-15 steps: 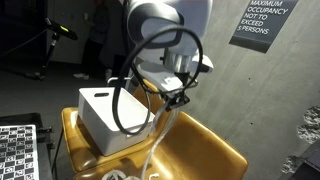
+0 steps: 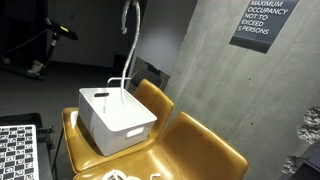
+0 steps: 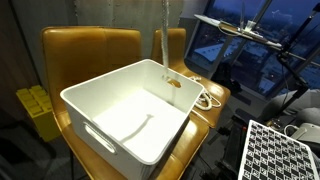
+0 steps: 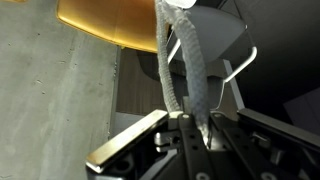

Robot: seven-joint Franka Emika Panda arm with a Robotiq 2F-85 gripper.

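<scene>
A pale rope [image 4: 190, 58] rises into my gripper in the wrist view, and the fingers are shut on it. In the first exterior view the gripper is out of sight above the frame. There the rope [image 2: 135, 38] hangs from the top edge down to the white bin [image 2: 120, 128]. The second exterior view shows the rope [image 3: 165, 35] hanging at the far rim of the bin [image 3: 100, 133]; whether its lower part is inside is hard to tell. More rope [image 3: 208, 101] lies loosely on the seat beside the bin.
The bin stands on tan chairs [image 2: 205, 147] along a concrete wall [image 2: 215, 85]. A black-and-white patterned board [image 3: 277, 153] is at the side. Yellow blocks [image 3: 38, 112] sit on the floor behind the chairs. The bin floor [image 3: 140, 125] looks bare.
The arm has risen and moved back out of the first exterior view. The hanging rope has shifted from in front of the bin to over it. A walking person has left the background.
</scene>
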